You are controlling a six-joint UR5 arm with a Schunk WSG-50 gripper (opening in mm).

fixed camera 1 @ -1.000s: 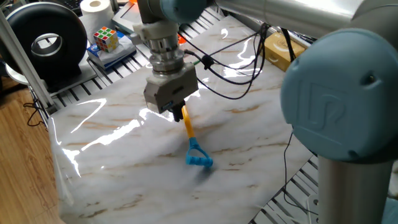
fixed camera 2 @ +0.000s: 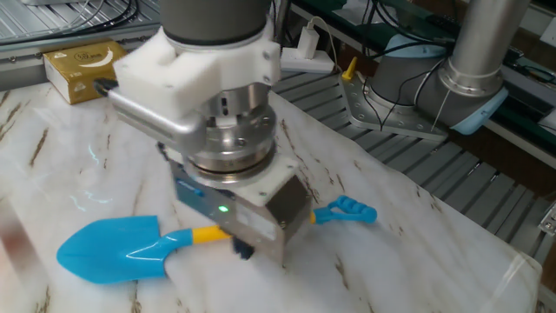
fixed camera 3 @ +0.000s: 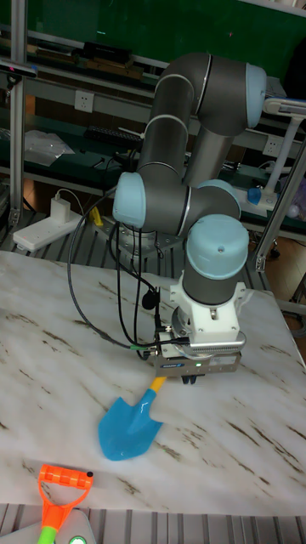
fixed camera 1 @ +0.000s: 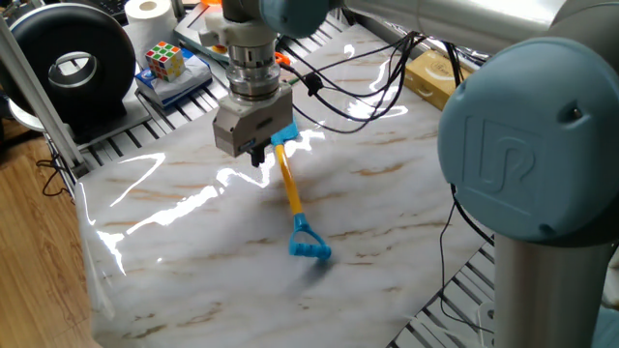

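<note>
A toy shovel with a blue blade [fixed camera 2: 113, 250], a yellow shaft [fixed camera 1: 291, 186] and a blue D-shaped handle [fixed camera 1: 309, 249] lies on the marbled sheet. My gripper [fixed camera 1: 257, 157] hangs just left of the shaft in exterior view 1, hiding part of the blade end. Its dark fingers [fixed camera 2: 243, 249] show as one narrow clump, so it looks shut, with nothing seen between them. In exterior view 2 the gripper body covers the middle of the shaft. Exterior view 3 shows the blade in front of the gripper [fixed camera 3: 189, 379], the handle hidden.
An orange and green handled toy [fixed camera 3: 65, 485] lies at the front edge in exterior view 3. A yellow box [fixed camera 2: 82, 71] sits on the sheet's edge. A Rubik's cube [fixed camera 1: 165, 61] rests on a blue-white packet. The sheet [fixed camera 1: 193, 300] around the shovel is clear.
The gripper has shifted up and left in exterior view 1, away from the shaft, uncovering more of it and some blue blade. The shovel has not moved.
</note>
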